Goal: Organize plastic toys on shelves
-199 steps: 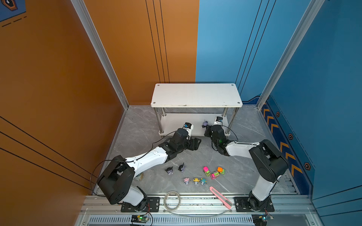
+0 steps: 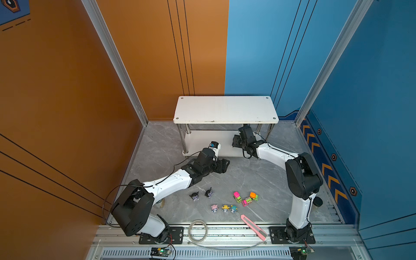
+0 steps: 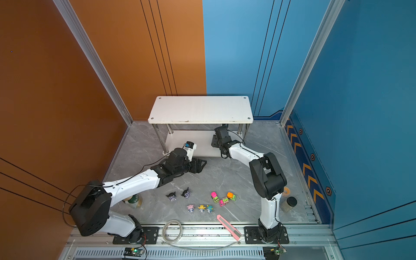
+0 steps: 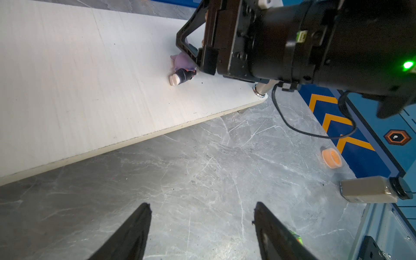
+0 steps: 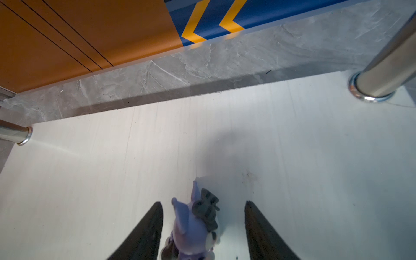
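Note:
A purple toy with pointed ears and a small dark figure [image 5: 192,229] on it rests on the white lower shelf [image 5: 108,173]. My right gripper is open above that shelf, the toy low between its spread fingers and nearer the left one. The left wrist view shows the purple toy [image 4: 185,62] partly behind the right gripper. My left gripper hangs open and empty over the floor in front of the shelf. Two dark figures [image 2: 195,196], three small pastel figures [image 2: 225,208] and several bright toy vehicles [image 2: 247,201] lie on the grey floor.
The white upper shelf [image 2: 225,109] roofs the lower one, with metal posts [image 5: 385,65] at its corners. A pink cutter [image 2: 253,227] and a coiled hose [image 2: 198,230] lie at the front. A lidded jar [image 3: 288,204] stands right. The lower shelf's left part is bare.
My right gripper reached deeper under the upper shelf, now covering the purple toy in the top left view. The left arm has barely moved.

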